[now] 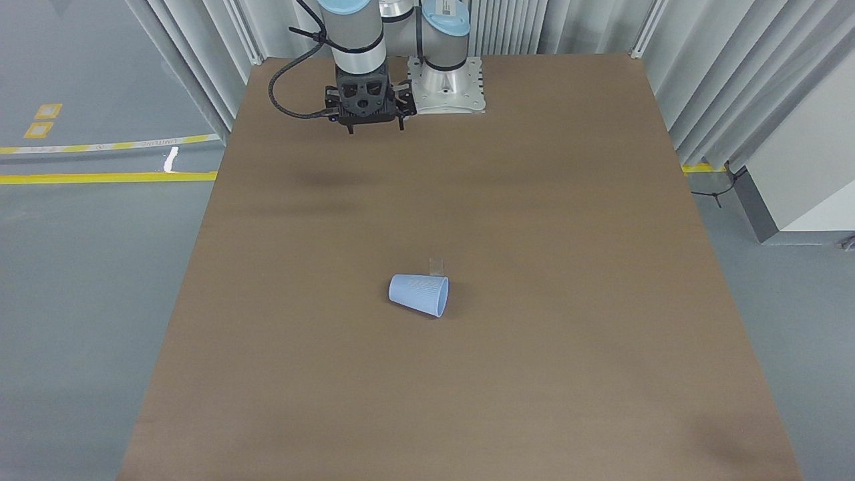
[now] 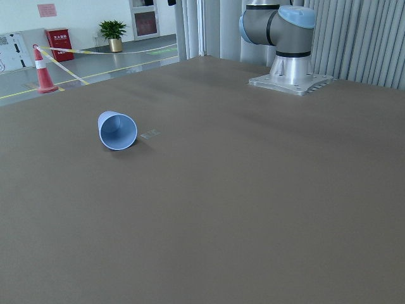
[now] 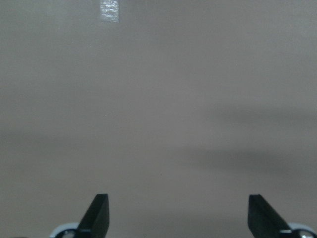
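Observation:
A light blue cup (image 1: 414, 293) lies on its side near the middle of the brown table (image 1: 561, 361); in the left view the cup (image 2: 118, 130) shows its open mouth. My gripper (image 1: 376, 128) hangs high at the back of the table, well apart from the cup. In the wrist view my gripper has its two fingers wide apart, with bare table between them; the cup is out of that view.
A small clear tape patch (image 1: 436, 266) is stuck just behind the cup. The arm's base plate (image 1: 465, 100) sits at the back edge. The rest of the tabletop is clear.

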